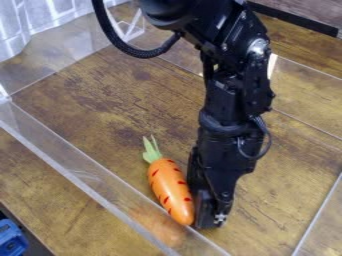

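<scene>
An orange toy carrot (171, 190) with dark markings and pale green leaves lies on the wooden surface beside the clear front-left wall, leaves toward the back. My black gripper (210, 205) is lowered right beside it on the right, near or touching the carrot's lower end. Whether its fingers are open or shut is hard to make out, as they are dark and seen edge-on.
Clear plastic walls (83, 168) border the wooden floor (100, 110). A white crumpled sheet (34, 25) is at the back left, and a blue object (8, 238) sits outside at the lower left. Bare floor lies left of and behind the carrot.
</scene>
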